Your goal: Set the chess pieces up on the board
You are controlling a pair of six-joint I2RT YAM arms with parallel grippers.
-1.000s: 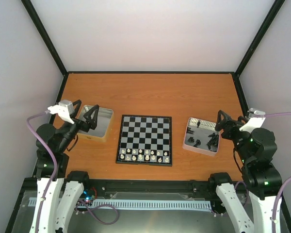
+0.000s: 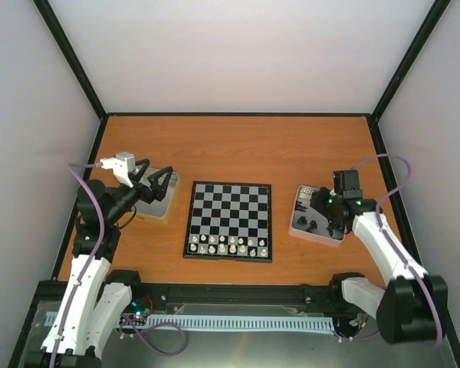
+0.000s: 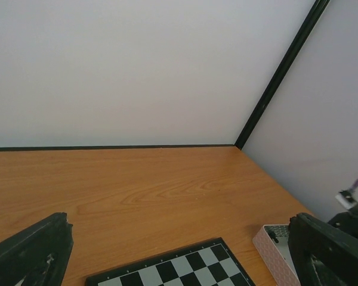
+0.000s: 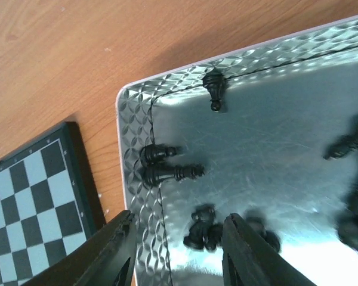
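Note:
The chessboard [image 2: 228, 208] lies mid-table, with white pieces in rows along its near edge. A pink box [image 2: 315, 238] to its right holds black pieces, among them lying ones [image 4: 215, 89]. My right gripper is over this box, pointed down, fingers apart with nothing visible between them. My left gripper [image 2: 156, 180] is open in the air over the yellow box at the left, nothing between its fingers.
The yellow box [image 2: 150, 215] with a grey floor sits left of the board. The back of the wooden table [image 2: 238, 146] is clear. Walls enclose both sides and the back.
My right arm has swung leftward and turned down over the box of black pieces. My left gripper has shifted a little to the right.

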